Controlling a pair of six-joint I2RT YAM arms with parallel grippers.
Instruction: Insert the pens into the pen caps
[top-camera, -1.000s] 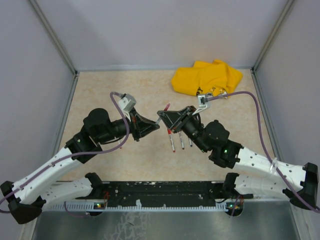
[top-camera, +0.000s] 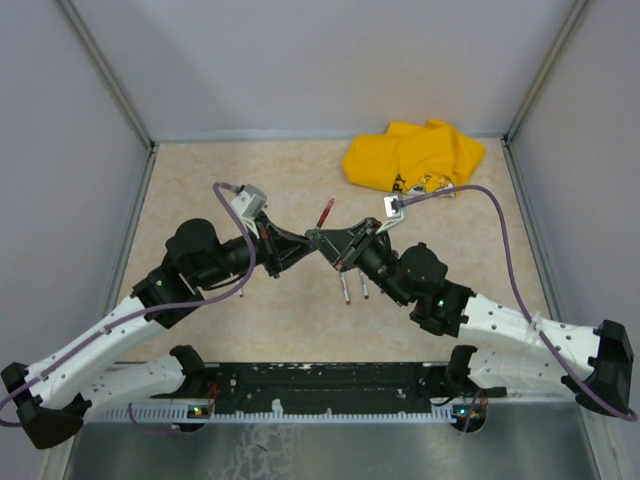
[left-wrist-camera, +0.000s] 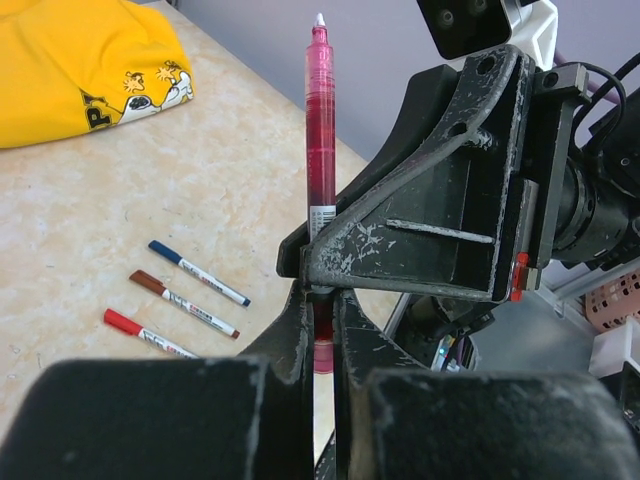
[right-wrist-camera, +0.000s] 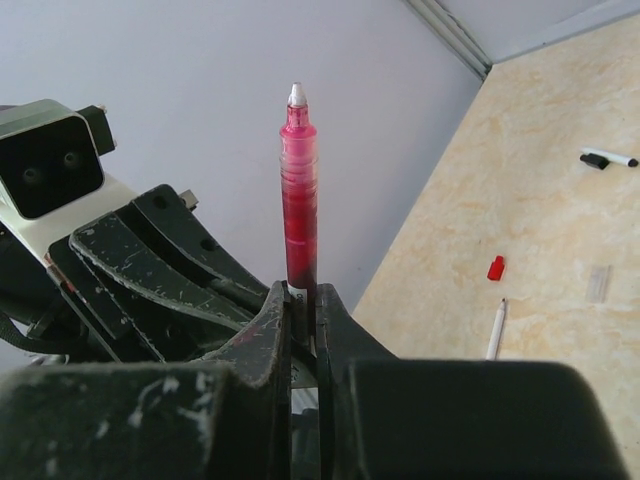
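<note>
A red pen (left-wrist-camera: 321, 130) stands upright with its white end up between the two grippers; in the top view its red upper part (top-camera: 325, 211) sticks out above them. My right gripper is shut on its barcode-marked middle. Just beneath, my left gripper is shut around the lower part, where a pink end (left-wrist-camera: 323, 357) shows between the fingers. The grippers meet or nearly touch, so the covered stretch of pen is hidden. On the table lie a small red cap (right-wrist-camera: 496, 268), a black cap (right-wrist-camera: 594, 160) beside a white pen (right-wrist-camera: 623, 160), and another white pen (right-wrist-camera: 497, 330).
Blue (left-wrist-camera: 200, 272), brown (left-wrist-camera: 185, 304) and red (left-wrist-camera: 150, 332) capped markers lie side by side on the table. A clear flat piece (right-wrist-camera: 598, 284) rests near the red cap. At the back right is a yellow cloth (top-camera: 412, 156). Much of the table is bare.
Since about a second ago, my right gripper has moved left and slightly down, up to the left one. The pale stretch of pen once visible between them is now covered. The left arm has barely moved.
</note>
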